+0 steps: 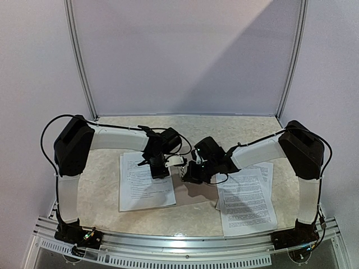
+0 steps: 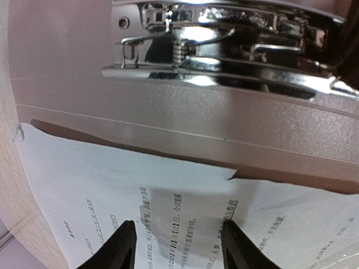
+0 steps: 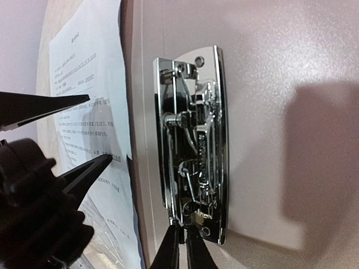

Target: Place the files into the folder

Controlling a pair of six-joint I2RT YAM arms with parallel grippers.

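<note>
The brown folder lies open at mid-table, its metal clip showing in both wrist views. A stack of printed papers lies on its left side. My left gripper is low over these papers beside the clip, fingers apart with nothing visible between them. My right gripper is shut at the near end of the clip; whether it pinches part of the clip is hard to tell.
More printed sheets lie on the right of the table, partly over the folder. Bare table shows at the left and back. The two wrists are close together.
</note>
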